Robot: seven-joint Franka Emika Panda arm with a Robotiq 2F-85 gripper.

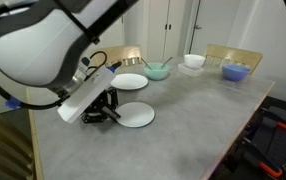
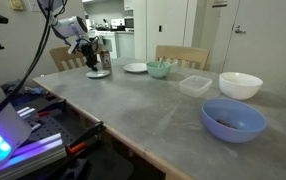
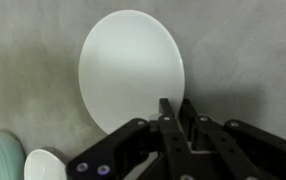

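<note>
A round white plate (image 1: 137, 114) lies on the grey table, with my gripper (image 1: 114, 117) low at its left edge. From the wrist, the plate (image 3: 131, 75) fills the upper middle, and its rim runs down to the fingertips of my gripper. One finger (image 3: 165, 107) overlaps the plate and the other lies just outside the rim. Only a narrow gap shows between them; whether they grip the rim is unclear. Far off in the second exterior view, the plate (image 2: 100, 74) is small beside the arm.
Behind lie another white plate (image 1: 130, 80) and a green bowl (image 1: 157, 72) with utensils in it. A white bowl (image 1: 193, 61), a blue bowl (image 2: 234, 120) and a clear container (image 2: 196, 86) stand farther along. The table's middle is clear.
</note>
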